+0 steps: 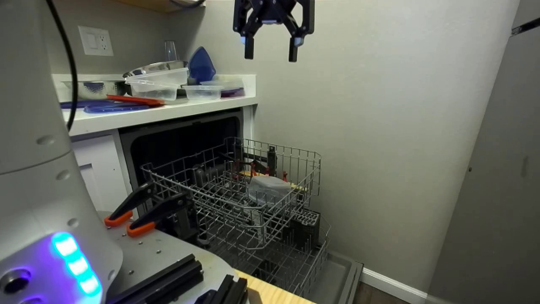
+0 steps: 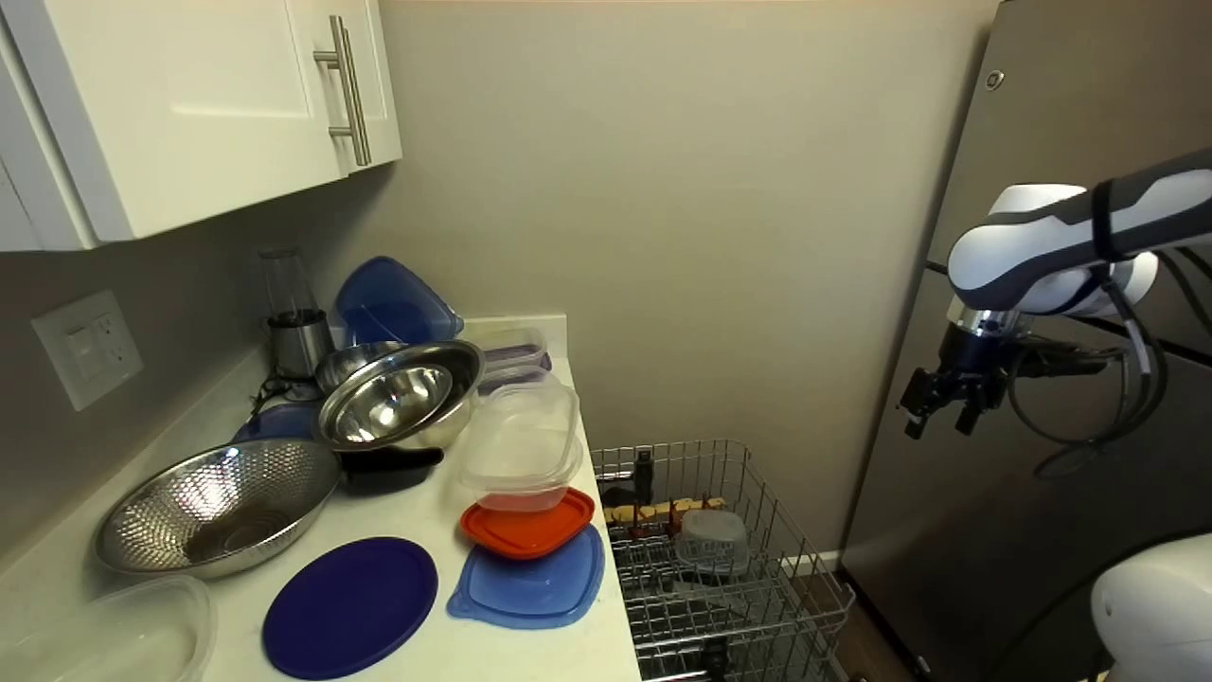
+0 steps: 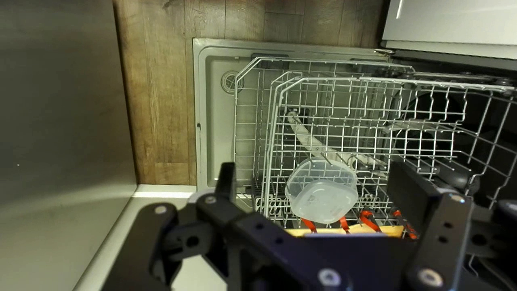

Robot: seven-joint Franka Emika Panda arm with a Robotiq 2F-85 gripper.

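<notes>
My gripper [image 1: 271, 56] hangs open in the air, high above and a little to the side of the dishwasher, with nothing between its fingers. In the wrist view its two black fingers [image 3: 225, 182] stand wide apart. Below lies a clear plastic container [image 3: 325, 199] in the upper dishwasher rack [image 3: 286, 97]; in exterior view 1 the same container [image 1: 269, 189] rests at the rack's right part, well under the gripper. Exterior view 2 has the gripper [image 2: 940, 428] at the right, in front of the steel fridge and clear of the rack.
The counter [image 2: 477, 642] holds steel bowls [image 2: 398, 398], a colander [image 2: 222, 506], clear containers [image 2: 523, 438], a red lid [image 2: 528, 523] and blue lids [image 2: 349, 606]. A wooden strip with red clips [image 3: 349, 228] lies along the rack. The fridge [image 3: 63, 121] bounds one side.
</notes>
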